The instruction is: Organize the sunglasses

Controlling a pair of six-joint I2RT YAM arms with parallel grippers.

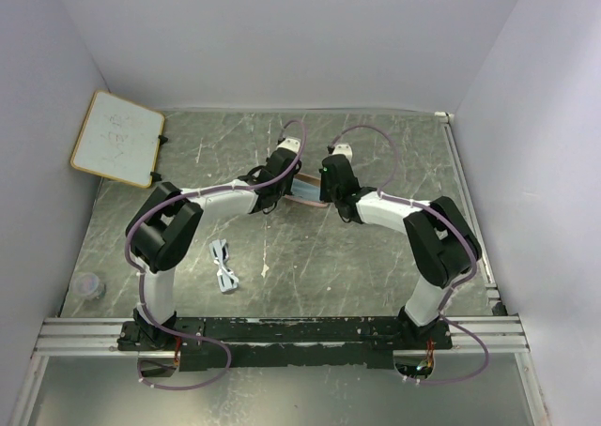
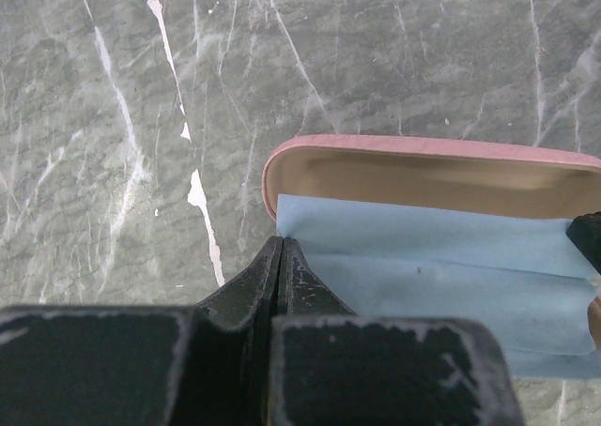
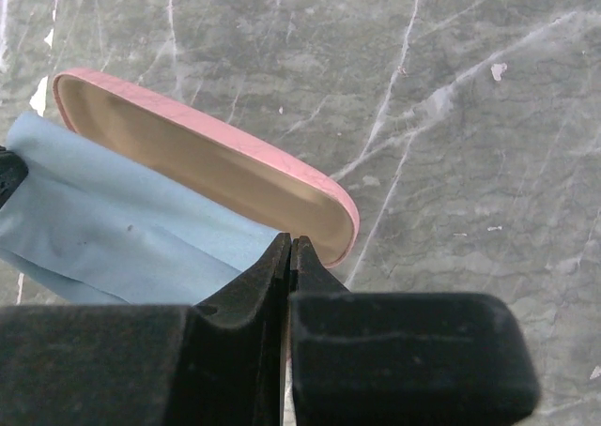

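A pink case [image 1: 310, 202] with beige lining lies open at mid-table between my two grippers. The light-blue cloth [image 2: 423, 238] lies partly across it, leaving a strip of lining bare along one side. My left gripper is shut on the cloth's edge near one end of the case. At the opposite end, my right gripper is shut, its tips against the cloth's edge; whether any cloth is pinched there does not show. No sunglasses can be made out in the case; the cloth hides part of its inside.
A grey-and-white two-lobed item [image 1: 223, 265], too small to identify, lies front left. A clear round container [image 1: 89, 286] stands at far left, a framed whiteboard [image 1: 118, 137] at back left. Marble table is free in front and at right.
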